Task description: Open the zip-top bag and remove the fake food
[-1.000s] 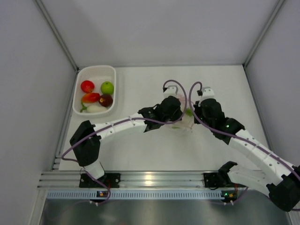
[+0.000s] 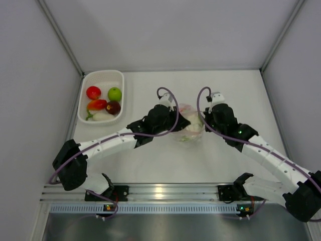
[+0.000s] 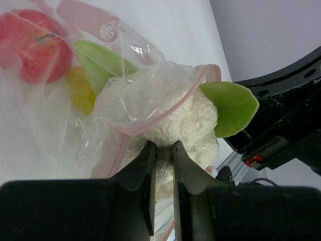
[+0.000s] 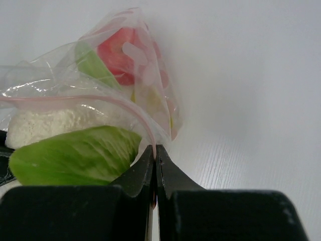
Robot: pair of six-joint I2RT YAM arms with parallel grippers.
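Observation:
The clear zip bag (image 2: 189,134) with pink seal lies between my grippers, holding a red tomato (image 3: 35,47) (image 4: 118,52), something yellow (image 3: 80,88) and a cream cauliflower (image 3: 193,123) (image 4: 55,123) with green leaves (image 3: 228,108) (image 4: 75,158). My left gripper is at the cauliflower in the bag's mouth, fingertips close together, some cauliflower between them; how firmly is unclear. My right gripper is shut on the bag's pink-edged rim, beside a leaf.
A white basket (image 2: 101,77) at the left holds several pieces of fake food. The table is bare around the bag and toward the front edge; grey walls stand at the sides and back.
My left gripper and arm have moved left, away from the right gripper. The right gripper has shifted slightly left, and the bag with it.

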